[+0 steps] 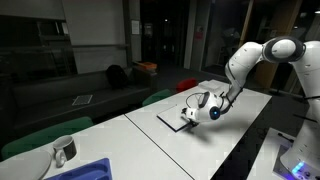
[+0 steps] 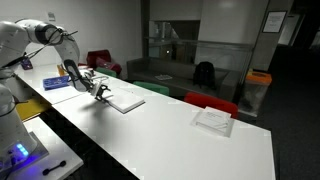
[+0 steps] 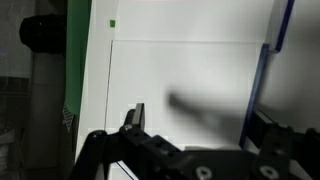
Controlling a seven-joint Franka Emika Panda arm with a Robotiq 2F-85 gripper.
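Note:
A flat white item with a thin dark outline lies on the white table at the arm's end. In the wrist view its pale panel fills the middle, with a dark blue edge strip along the right. My gripper is over the panel, its two fingers wide apart, the right one close to the blue strip. Nothing clearly shows between them. From the side, the gripper is low at the item's near right edge; whether it touches is hard to tell.
A grey mug, a blue tray and a pale round dish stand at the table's left end. A white rack-like object sits near the far edge. Chairs line that edge; the table's middle is bare.

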